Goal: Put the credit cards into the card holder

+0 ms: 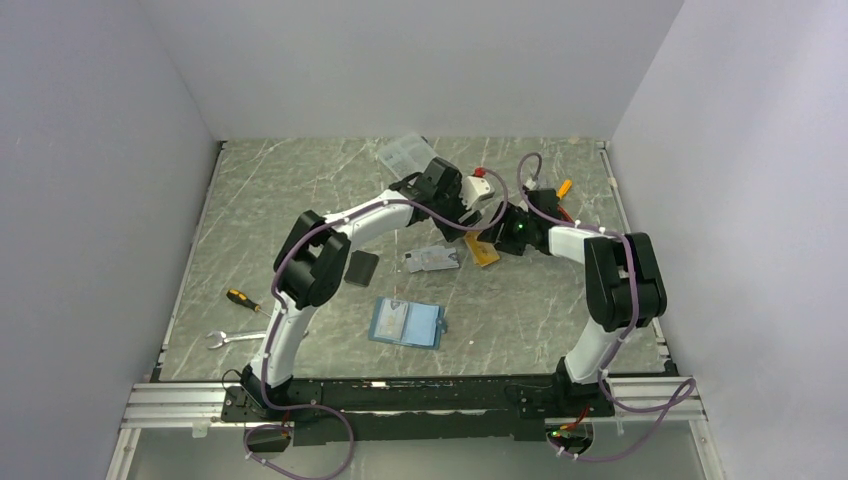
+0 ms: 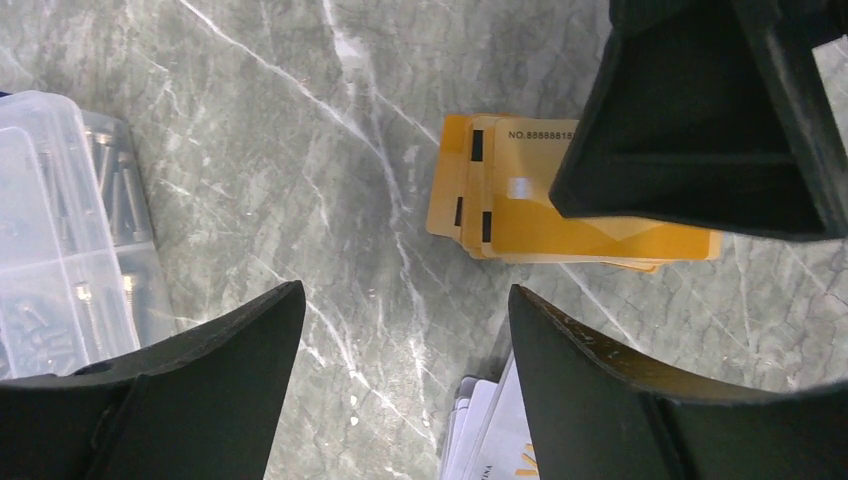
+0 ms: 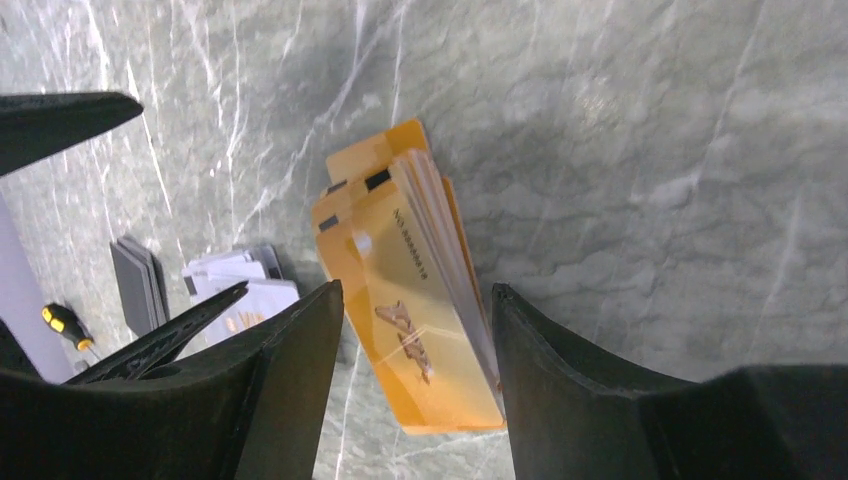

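Observation:
A stack of gold cards (image 1: 484,255) lies on the marble table between my two grippers. In the right wrist view, my right gripper is open, its fingers standing on either side of the gold stack (image 3: 400,300); contact cannot be told. My left gripper is open with only bare table between its fingers, close to the gold cards (image 2: 600,238) and the white cards (image 2: 505,430). Left of the gold stack are the white cards (image 1: 433,259), then a dark stack of cards (image 1: 361,268). The blue card holder (image 1: 425,326) lies flat nearer the front.
A clear plastic box (image 1: 405,155) of screws sits behind my left gripper. A screwdriver (image 1: 242,299) and a wrench (image 1: 235,339) lie at the left. Both grippers are close together by the gold cards. Front right table is free.

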